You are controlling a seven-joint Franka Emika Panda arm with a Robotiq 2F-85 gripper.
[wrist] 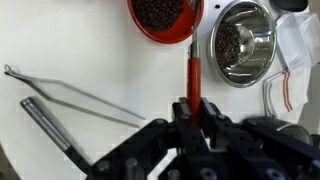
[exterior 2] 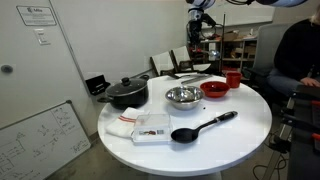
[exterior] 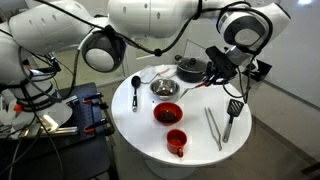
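Observation:
A utensil with a red handle [wrist: 194, 82] and a thin metal shaft is gripped in my gripper, which is shut on the handle. In the wrist view its far end reaches between a red bowl [wrist: 162, 32] of dark beans and a metal bowl [wrist: 263, 60] that also holds beans. From exterior view 1, my gripper [exterior: 213, 78] hangs over the back right of the table, and the utensil's metal end [exterior: 187, 92] points left, above the space near the bowls. The shape of its tip is hard to make out.
A red mug [exterior: 176, 142] stands at the front. Tongs [exterior: 213, 128] and a dark-headed spatula [exterior: 234, 108] lie on the right. A black pot [exterior: 192, 68] is at the back; a black ladle [exterior: 135, 90] lies on the left. The front left of the table [exterior: 135, 125] is clear.

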